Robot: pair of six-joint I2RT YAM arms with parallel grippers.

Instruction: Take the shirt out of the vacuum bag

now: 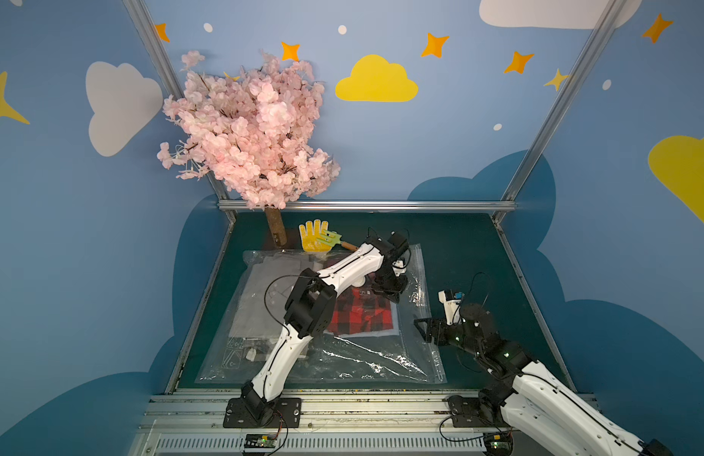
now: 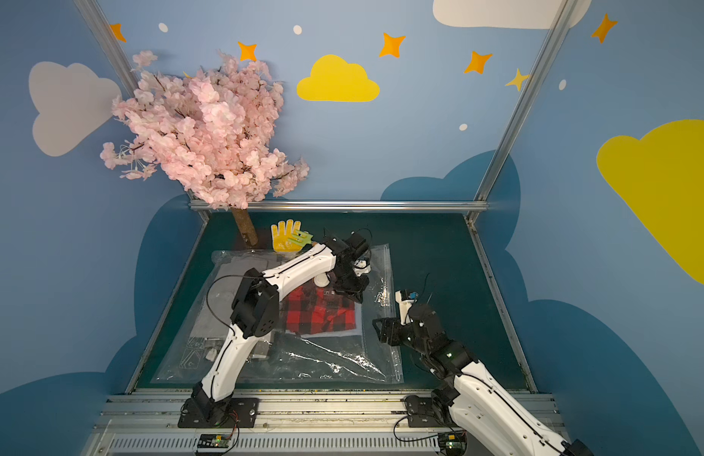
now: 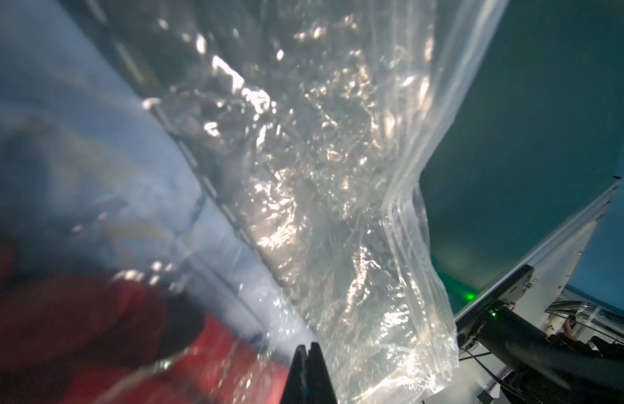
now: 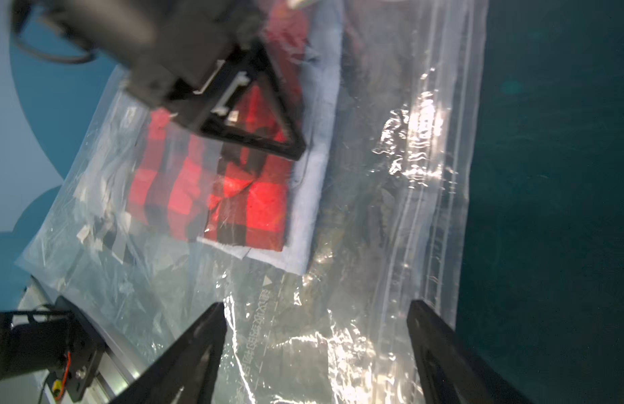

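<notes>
The clear vacuum bag [image 1: 367,364] lies flat on the green table. Inside it are a red-and-black checked shirt [image 1: 359,315] on a pale backing and a grey garment [image 1: 264,300]. My left gripper is shut with nothing between its tips, above the bag near the shirt's right edge. In the left wrist view the bag's ridged open edge [image 3: 419,262] runs off to the right, outside those fingers. My right gripper is open over the lower right of the bag; the ridged edge passes beneath, near its right finger [image 4: 440,343].
A yellow hand-shaped piece [image 1: 314,235] and a green tool with a wooden handle [image 1: 329,238] lie at the back beside a pink blossom tree [image 1: 260,136]. Bare table [image 1: 481,258] lies right of the bag.
</notes>
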